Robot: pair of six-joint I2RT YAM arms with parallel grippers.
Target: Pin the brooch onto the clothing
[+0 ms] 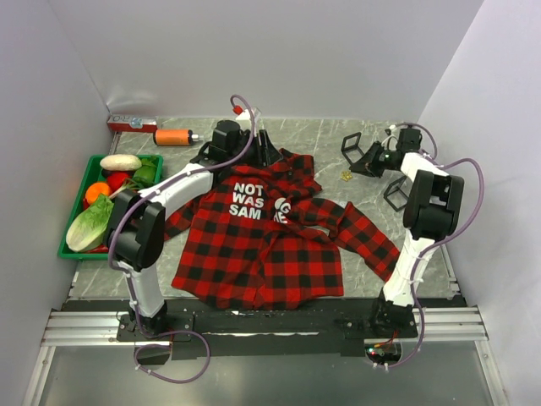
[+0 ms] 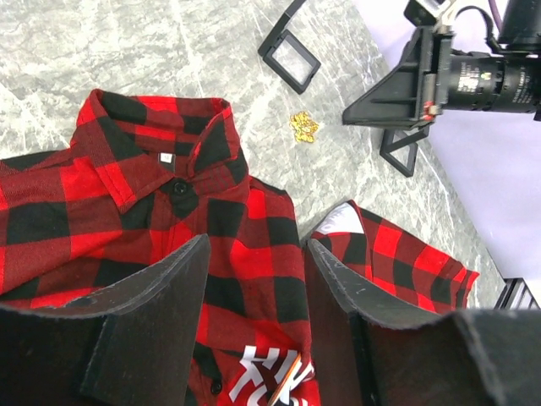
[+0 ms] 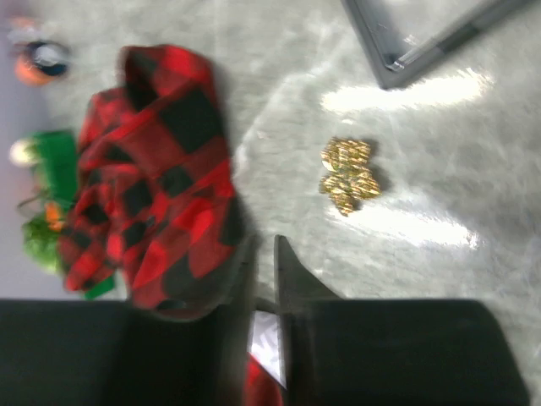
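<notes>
A small gold brooch (image 1: 346,176) lies on the grey table, right of the red-and-black plaid shirt (image 1: 228,262). The right wrist view has the brooch (image 3: 350,174) flat on the surface, ahead of and right of the fingertips. Only a narrow gap parts the fingers of my right gripper, and it holds nothing. In the left wrist view a short stretch of bare table separates that gripper from the brooch (image 2: 304,127). My left gripper hangs over the shirt near its collar (image 2: 161,139), fingers apart and empty.
Two black frame-like stands (image 1: 352,147) flank the right gripper, one behind it and one (image 1: 396,194) in front. On the left are a green basket (image 1: 63,241) of produce, an orange cylinder (image 1: 173,137) and a red box (image 1: 133,123). Bare table surrounds the brooch.
</notes>
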